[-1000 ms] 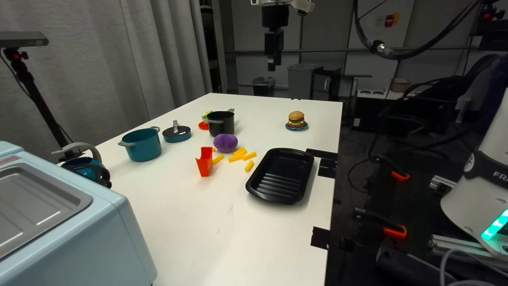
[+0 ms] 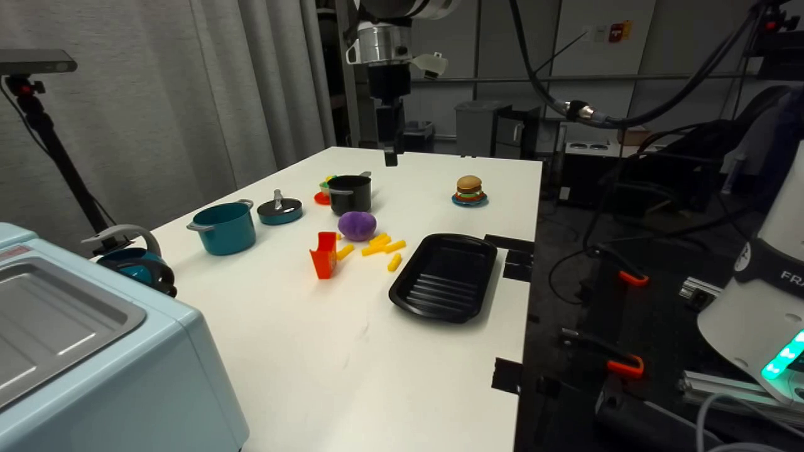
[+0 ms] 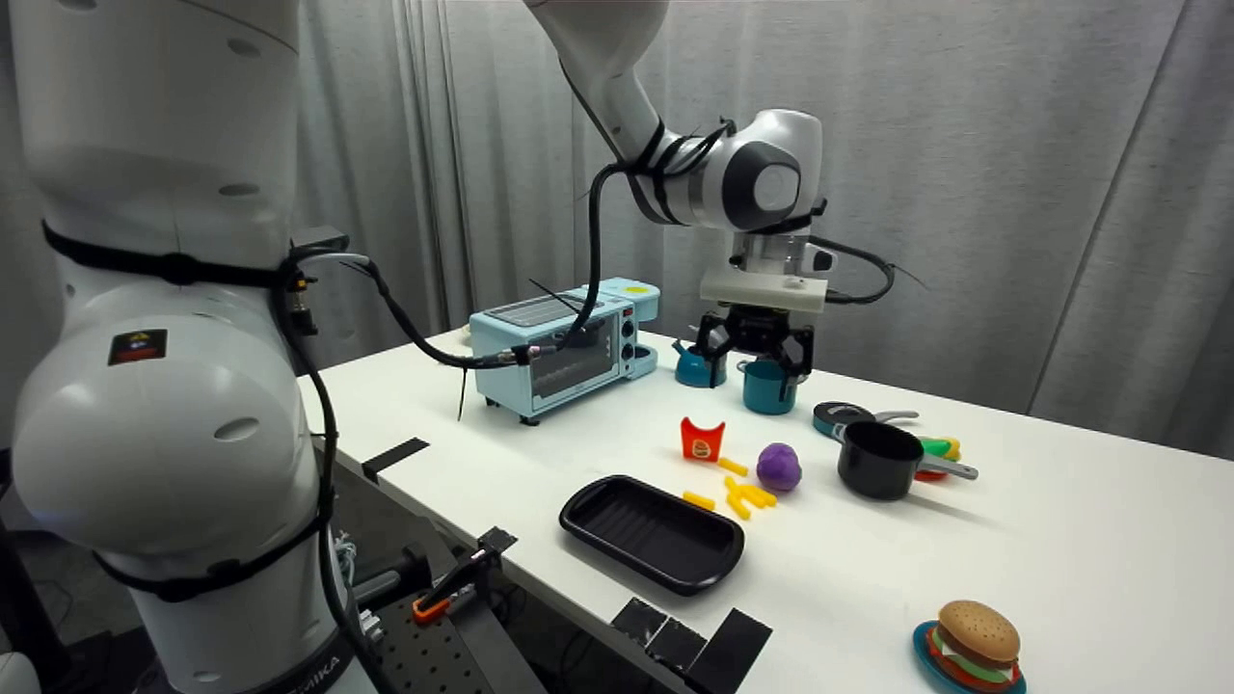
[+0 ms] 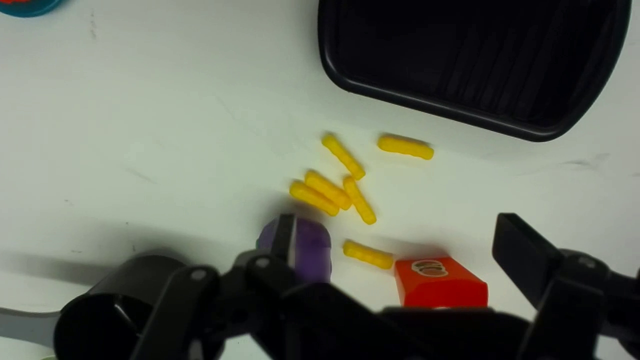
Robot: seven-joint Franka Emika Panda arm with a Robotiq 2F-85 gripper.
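Observation:
My gripper (image 3: 752,368) hangs open above the table, its fingers wide apart and nothing held between them. In the wrist view a purple toy vegetable (image 4: 312,249) is partly hidden behind the left finger (image 4: 283,240). Between the two fingers, lower down, shows a red fries box (image 4: 441,282); it stands upright in the second exterior view. Several yellow fries (image 4: 360,201) lie loose on the table around the purple piece, one of them close to the red box. A black tray (image 3: 654,534) sits empty nearer the robot's base.
A black pot (image 3: 879,461), a teal pan (image 3: 842,416), a teal pot (image 3: 768,387) and a kettle (image 3: 699,368) line the far side. The light-blue toaster oven (image 3: 567,353) is at one end; a toy burger (image 3: 975,640) sits toward the other. White table lies between, with the tray, fries, red box and purple toy on it.
In the first exterior view the gripper has come lower and shifted left, toward the curtain side. The objects on the table look unmoved.

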